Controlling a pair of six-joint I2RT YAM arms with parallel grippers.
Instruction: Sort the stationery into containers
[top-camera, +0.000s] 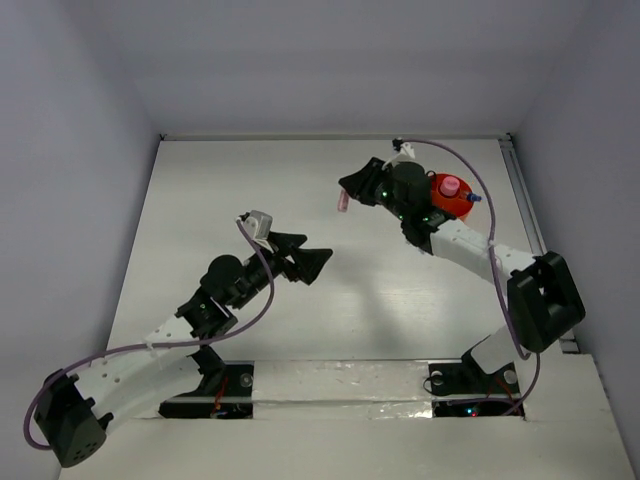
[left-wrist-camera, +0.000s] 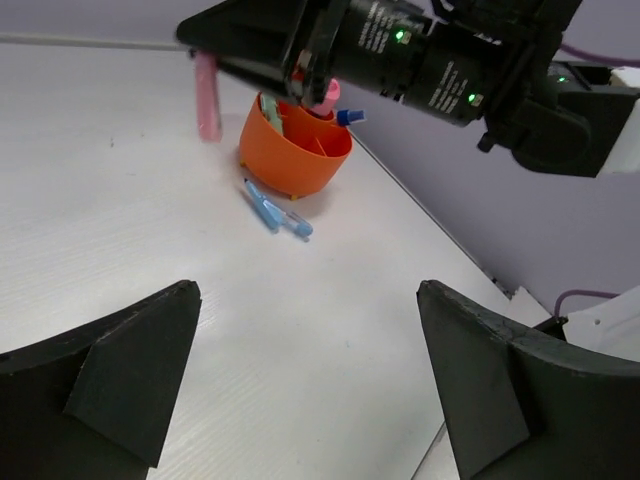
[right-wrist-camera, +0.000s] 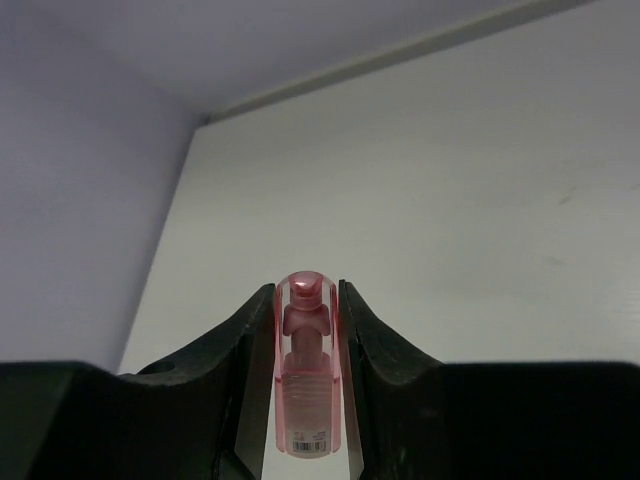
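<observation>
A pink translucent stationery item (right-wrist-camera: 308, 400) is gripped upright in my right gripper (top-camera: 350, 186), raised over the table's middle. My left gripper (top-camera: 308, 250) stands open and empty, lower and to the left of it. An orange divided container (left-wrist-camera: 280, 160) at the back right holds a pink item (top-camera: 450, 186), a blue-capped item (top-camera: 472, 196) and a green one, partly hidden by the right arm. Two light blue items (left-wrist-camera: 275, 210) lie on the table in front of the container.
The white table (top-camera: 220, 190) is clear at the left and centre. Grey walls stand at the back and sides, close to the container on the right.
</observation>
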